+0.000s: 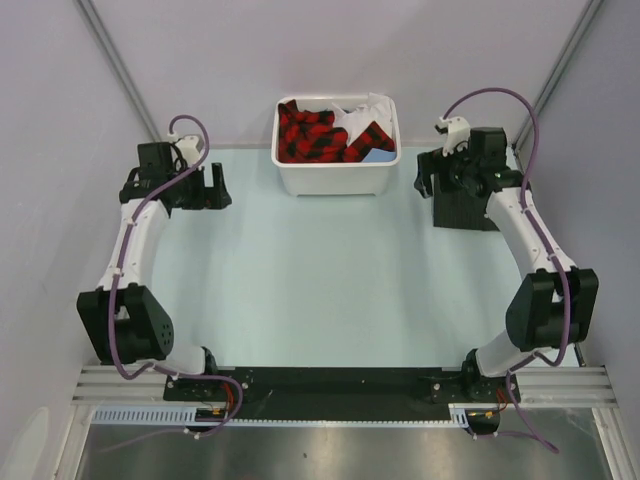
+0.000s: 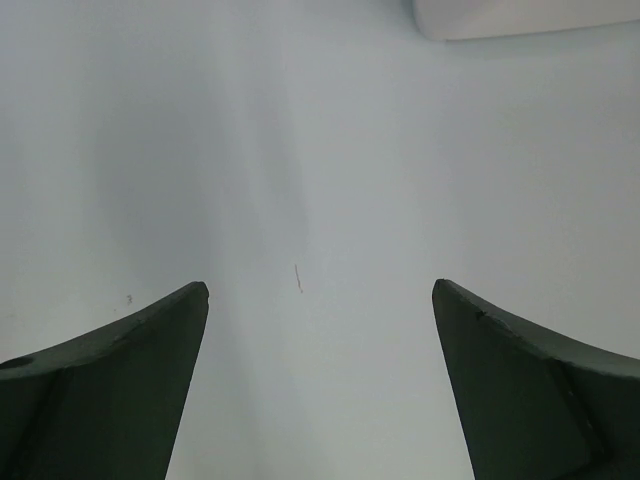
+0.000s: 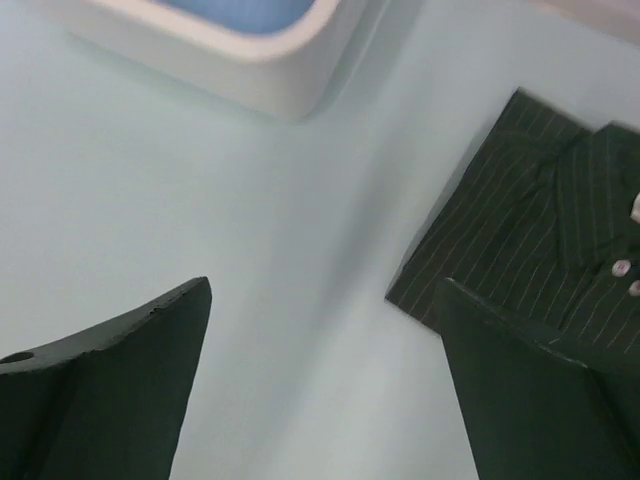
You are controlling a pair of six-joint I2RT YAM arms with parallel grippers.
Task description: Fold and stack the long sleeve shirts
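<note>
A white bin (image 1: 335, 178) at the back centre holds shirts: red-and-black check (image 1: 305, 130), white (image 1: 360, 115) and blue (image 1: 380, 156). A folded dark pinstriped shirt (image 1: 465, 213) lies on the table at the back right, partly under my right arm in the top view; in the right wrist view its buttons show (image 3: 515, 230). My left gripper (image 1: 215, 187) hangs open over bare table at the back left. My right gripper (image 1: 430, 172) is open above the table between the bin and the folded shirt, nothing between its fingers.
The middle and front of the table (image 1: 320, 280) are clear, down to a dark front edge (image 1: 320, 390). Walls stand at both sides and behind the bin.
</note>
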